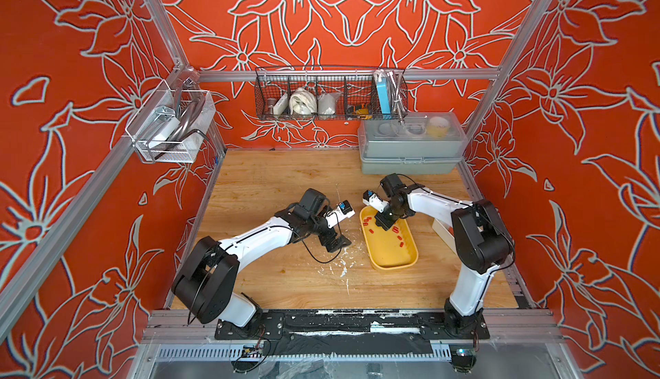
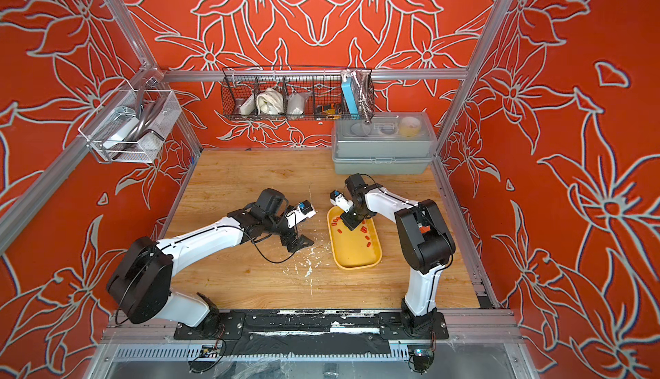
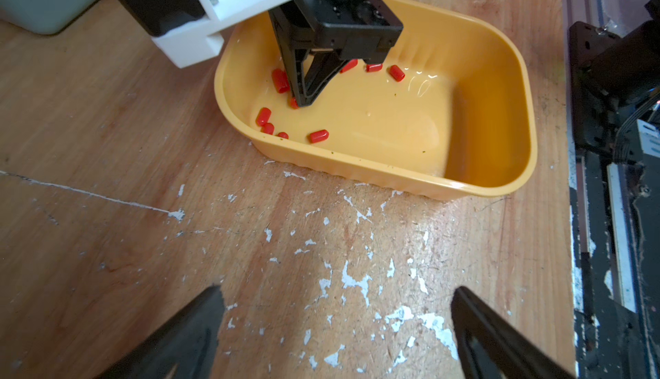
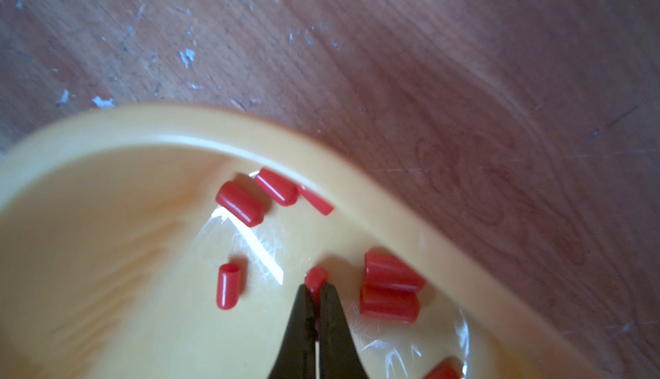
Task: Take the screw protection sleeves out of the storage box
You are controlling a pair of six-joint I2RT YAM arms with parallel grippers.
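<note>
In the right wrist view, my right gripper is shut on a small red sleeve (image 4: pixel 315 277), whose end pokes out past the fingertips. It is down inside the yellow storage box (image 1: pixel 368 249), toward the end far from the robot's base. More red sleeves lie loose on the box floor: a single thin one (image 4: pixel 228 286), a pair side by side (image 4: pixel 389 304), and several along the wall (image 4: pixel 240 203). My left gripper stands open over the bare table left of the box, nothing between its fingers.
The wooden table (image 1: pixel 268 173) is clear left of and behind the box. A lidded grey bin (image 1: pixel 412 145) stands at the back right. A white tray (image 1: pixel 444 233) sits right of the yellow box, partly behind the right arm.
</note>
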